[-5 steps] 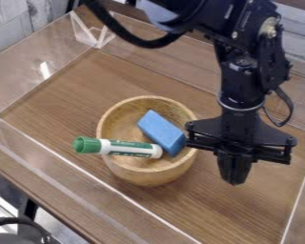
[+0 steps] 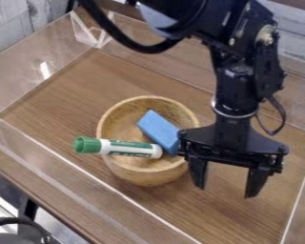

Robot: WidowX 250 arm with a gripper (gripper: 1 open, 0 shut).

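Note:
My black gripper (image 2: 229,179) is low over the wooden table at the right, its two fingers apart and pointing down, with nothing seen between them. It stands just right of a tan round bowl (image 2: 122,115). In the bowl a blue block (image 2: 156,128) leans near its right side. A white and green cylinder (image 2: 117,148) lies across the bowl's lower left, its green end over the rim.
The wooden table (image 2: 66,76) is clear at the left and behind the bowl. Its edge runs along the lower left. A black cable shows at the bottom left corner. Bare table lies below the gripper.
My gripper has moved downward over the table beside the bowl, its fingers now reaching lower. The bowl and its contents look unchanged.

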